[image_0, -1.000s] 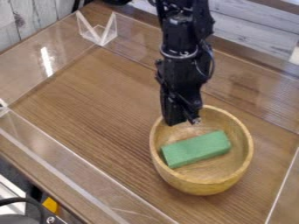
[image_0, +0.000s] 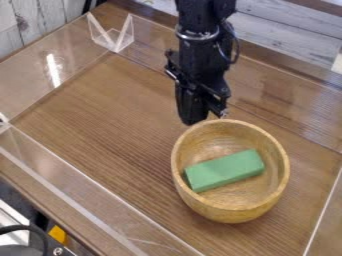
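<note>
My gripper (image_0: 191, 109) hangs in the upper middle, just above and behind the back-left rim of a round wooden bowl (image_0: 274, 190). It looks shut, with nothing visible between its fingers. In the bowl lies a green rectangular block (image_0: 223, 170), set at a slant.
A clear, angular holder (image_0: 111, 33) stands at the back left. The wooden table (image_0: 100, 125) is open to the left and right of the bowl. A wall runs along the back, and the table's edge is at lower left.
My gripper has risen slightly away from the bowl and turned a little. The bowl and green block have barely moved.
</note>
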